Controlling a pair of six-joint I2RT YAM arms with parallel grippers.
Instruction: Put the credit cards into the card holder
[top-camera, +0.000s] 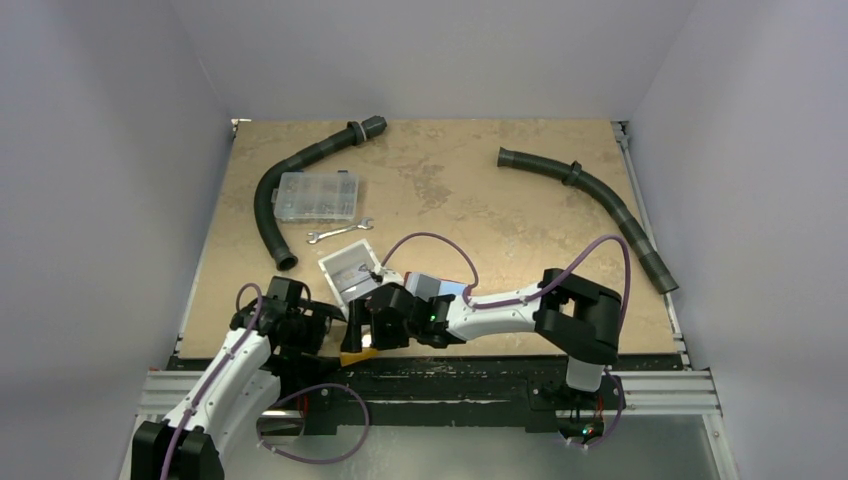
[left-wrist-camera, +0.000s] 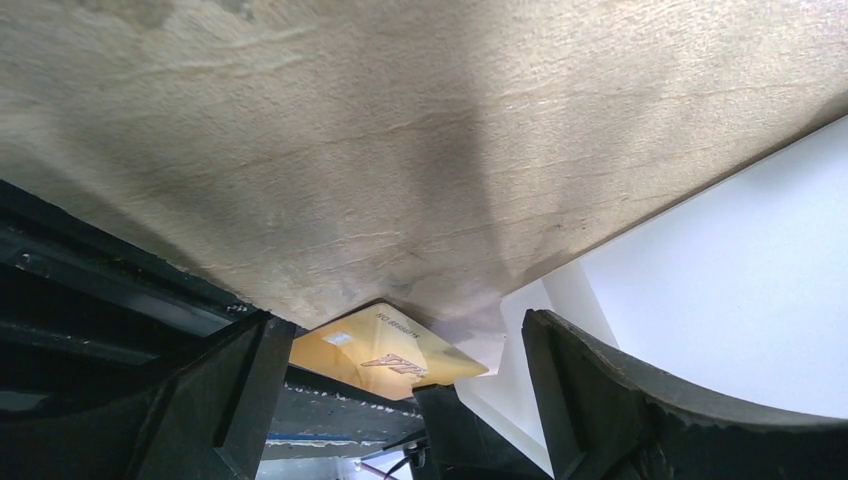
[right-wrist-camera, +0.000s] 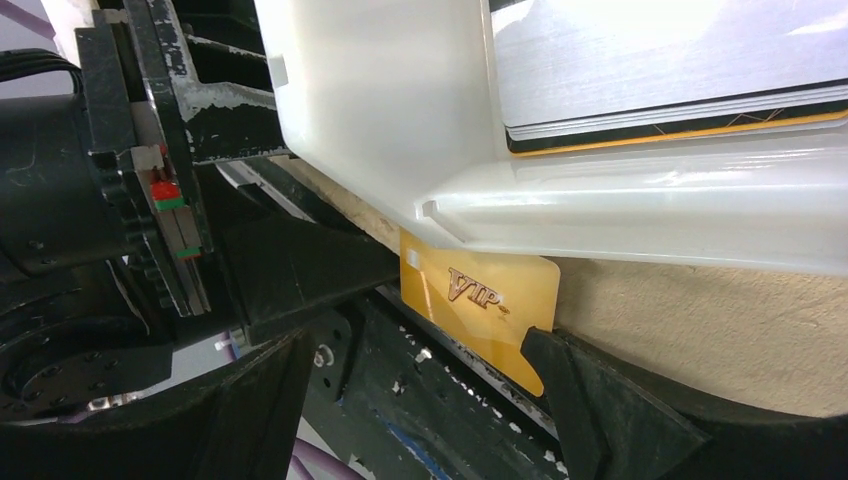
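Note:
A yellow card marked VIP (right-wrist-camera: 480, 300) lies at the table's front edge, partly over the dark rail, beside a white tray (right-wrist-camera: 620, 210). Inside that tray rests a stack of grey cards (right-wrist-camera: 660, 60). My right gripper stands open around the yellow card, one finger (right-wrist-camera: 565, 390) close to its near corner; contact cannot be told. From the left, my left gripper is open too, with the yellow card (left-wrist-camera: 385, 352) showing beyond and between its fingers. Seen from above, the right hand partly covers the white tray (top-camera: 333, 270) and yellow card (top-camera: 357, 356).
A blue-and-white item with a red edge (top-camera: 432, 287) lies partly behind the right arm. A wrench (top-camera: 340, 231), a clear parts box (top-camera: 318, 197) and two dark hoses (top-camera: 268, 195) (top-camera: 610, 205) lie farther back. The table's middle is clear.

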